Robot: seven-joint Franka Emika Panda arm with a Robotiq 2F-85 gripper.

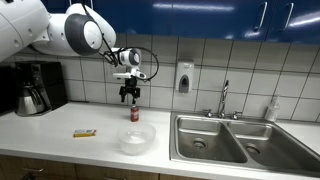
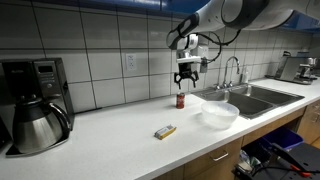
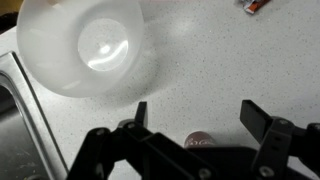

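Note:
A red can (image 1: 135, 115) stands on the white counter near the tiled back wall. In the wrist view the can's round top (image 3: 199, 140) shows at the bottom, partly covered by the gripper body. My gripper is open, its two dark fingers wide apart with nothing between them. From the side, the gripper (image 1: 129, 96) hangs just above the can and slightly to its left. A translucent white bowl (image 1: 137, 138) sits in front of the can. On the left part of the counter lies a small yellow-orange item (image 2: 165, 131).
A double steel sink (image 1: 230, 140) with a faucet (image 1: 223, 99) is to the right of the bowl. At the left end stands a coffee maker (image 2: 42, 110). Above hang blue cabinets (image 1: 200, 18). Bare counter surrounds the yellow-orange item.

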